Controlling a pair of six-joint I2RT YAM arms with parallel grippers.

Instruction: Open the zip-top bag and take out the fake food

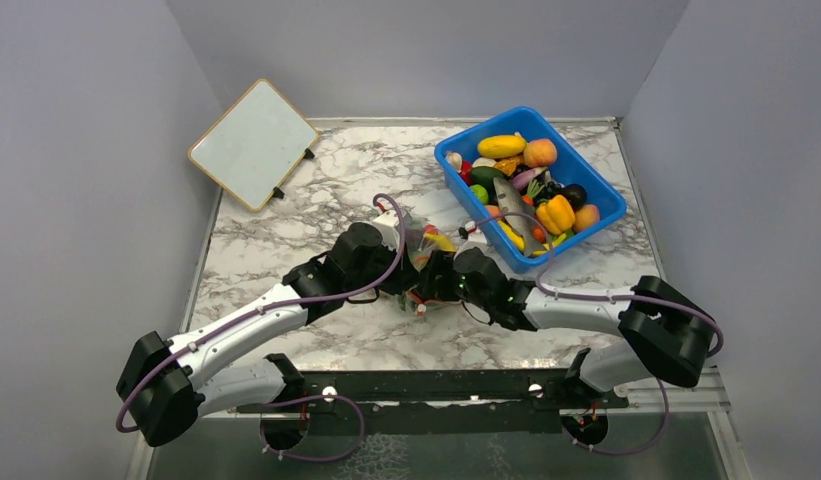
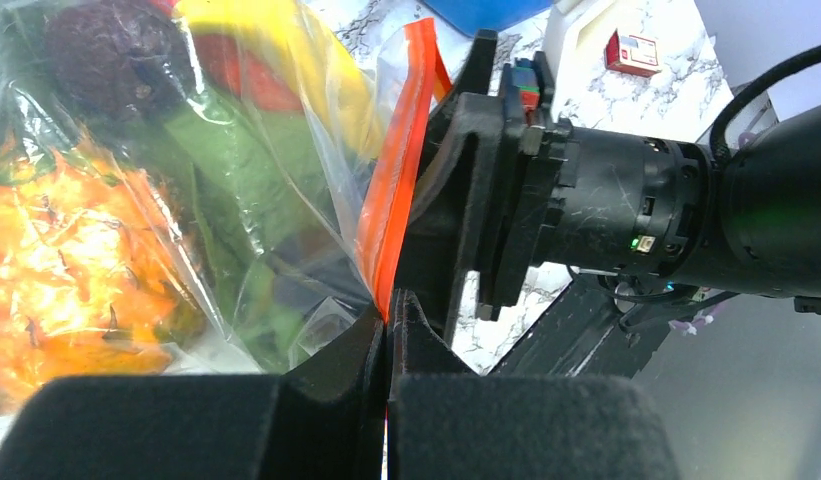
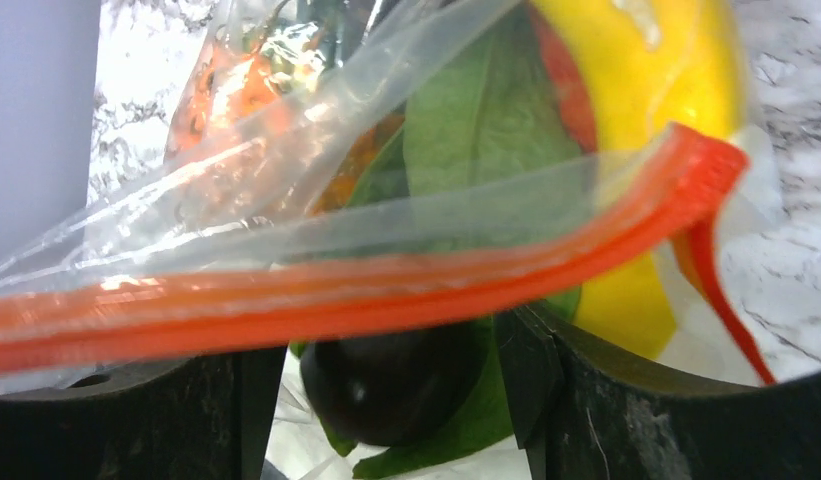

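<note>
The clear zip top bag (image 2: 276,200) has an orange zip strip (image 2: 398,160) and fake food inside. My left gripper is shut on the bag's edge, where the strip runs down between its fingertips. In the right wrist view the strip crosses before my right gripper, which stands open. A dark round food (image 3: 396,385) and green leaves (image 3: 486,120) show between and beyond its fingers. Also in the bag are a yellow food (image 3: 646,70) and an orange wrapped item (image 2: 66,270). How deep the right fingers reach cannot be told.
A blue bin (image 1: 614,215) full of fake food stands at the back right, close to the right arm. A whiteboard (image 1: 253,145) leans at the back left. The marble table (image 1: 256,260) is clear on the left. A small red box (image 2: 632,55) lies beyond the right gripper.
</note>
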